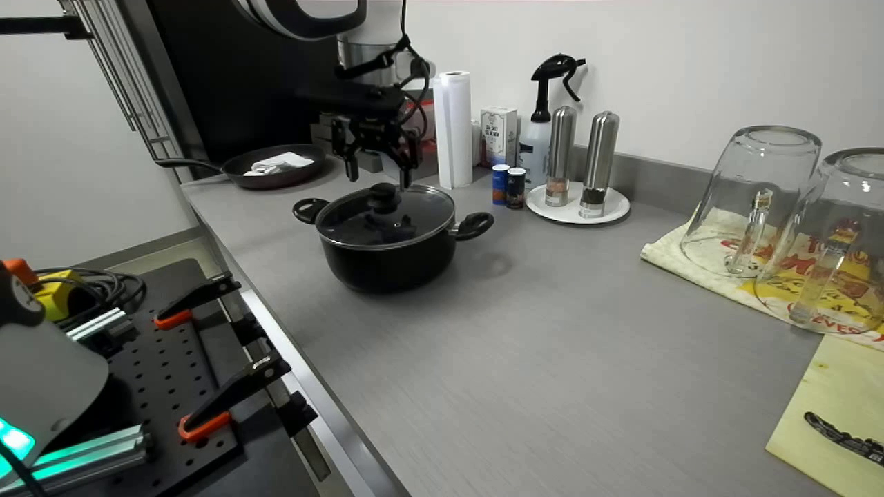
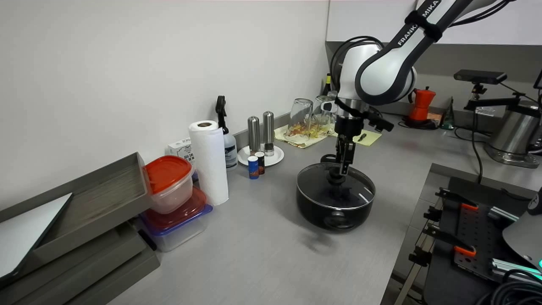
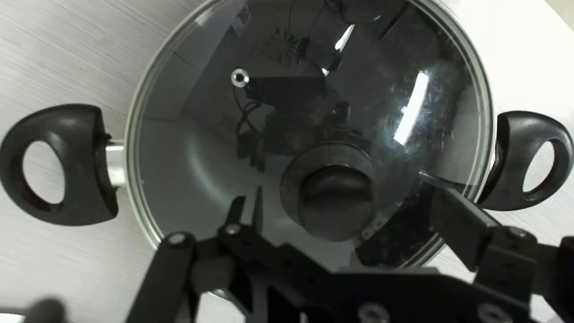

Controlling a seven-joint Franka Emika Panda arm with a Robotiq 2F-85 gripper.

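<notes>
A black pot (image 1: 385,269) stands on the counter, covered by a glass lid (image 3: 215,177) with a black knob (image 3: 337,202). The lid sits level on the rim. My gripper (image 1: 378,177) is over the lid, its fingers spread apart near the knob, and nothing shows held between them. In the wrist view the left finger (image 3: 234,215) and right finger (image 3: 457,220) lie on opposite sides of the knob with clear gaps. Seen from the second exterior view, the gripper (image 2: 344,170) hangs close to the knob; whether a finger touches the lid cannot be told there.
A paper towel roll (image 1: 453,132), two small shakers and a white plate (image 1: 609,214) with two mills stand along the wall. Upturned glass jugs (image 1: 750,203) are at the right. A frying pan (image 1: 277,175) lies at the far end. The counter's middle is clear.
</notes>
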